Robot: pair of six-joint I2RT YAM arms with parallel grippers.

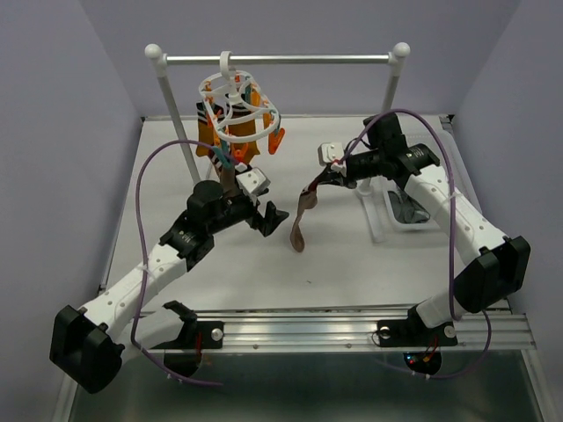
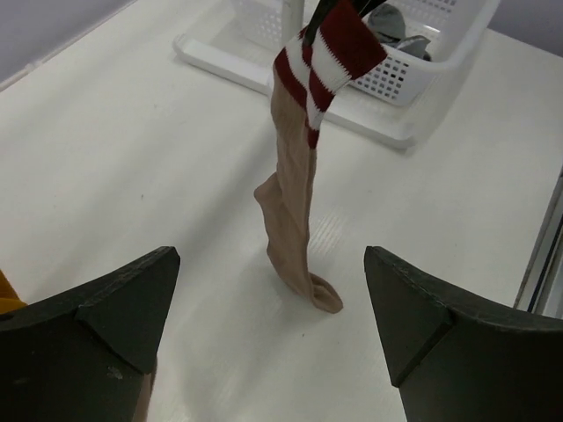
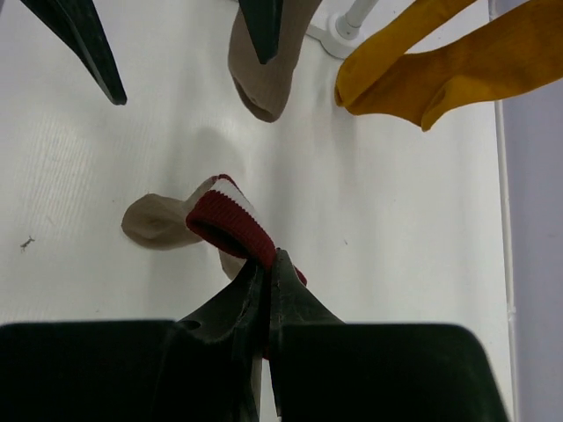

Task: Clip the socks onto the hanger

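Note:
A beige sock (image 2: 290,211) with red-and-white striped cuff hangs from my right gripper, which is shut on its cuff, in the middle of the top view. My left gripper (image 1: 268,218) stands open to the left of it, with nothing between its fingers. A white round hanger (image 1: 239,105) with orange and teal clips hangs at upper left from the rail, mustard socks (image 3: 449,75) and a beige sock (image 3: 268,70) below it.
A white rack rail (image 1: 277,59) spans the back. At the right, behind my right arm, a white basket (image 2: 466,26) holds grey socks. The table's front middle (image 1: 308,272) is clear.

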